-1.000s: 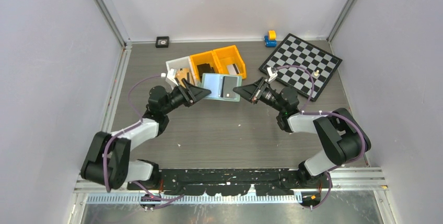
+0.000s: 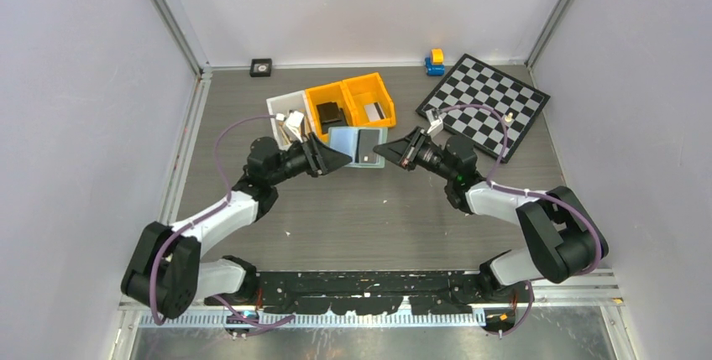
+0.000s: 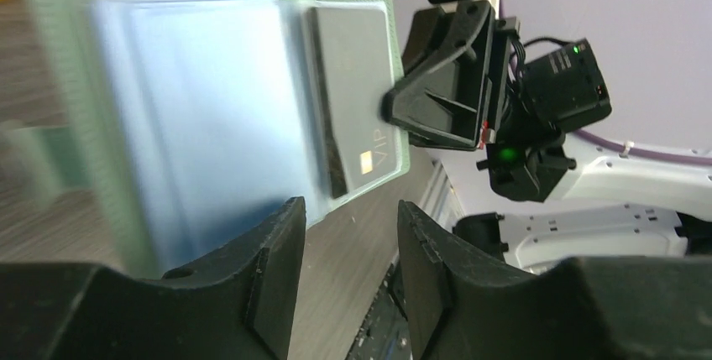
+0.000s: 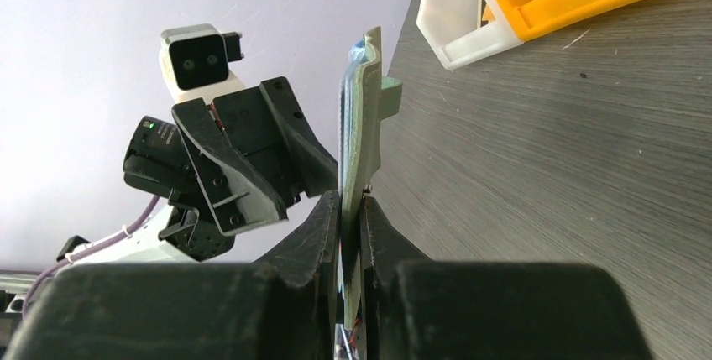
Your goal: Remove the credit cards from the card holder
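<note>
The card holder (image 2: 342, 143) is spread out in the air above the table, pale green at its border. A light blue panel (image 3: 235, 117) fills its left half, and a grey card marked VIP (image 3: 357, 83) its right half. My right gripper is shut on the holder's right edge, which stands edge-on between its fingers. My left gripper is open; its fingers (image 3: 281, 272) are close to the holder's lower edge, with nothing visible between them. Whether the left fingers touch the holder, I cannot tell.
Behind the holder are a white bin (image 2: 277, 108) and orange bins (image 2: 382, 91) with a dark item (image 2: 331, 114) and cards (image 2: 374, 112). A checkered board (image 2: 487, 104) lies at the back right. The table's front middle is clear.
My left gripper came rightward to overlap more of the holder's left part. The holder sits slightly lower in the top view; the right gripper keeps its hold.
</note>
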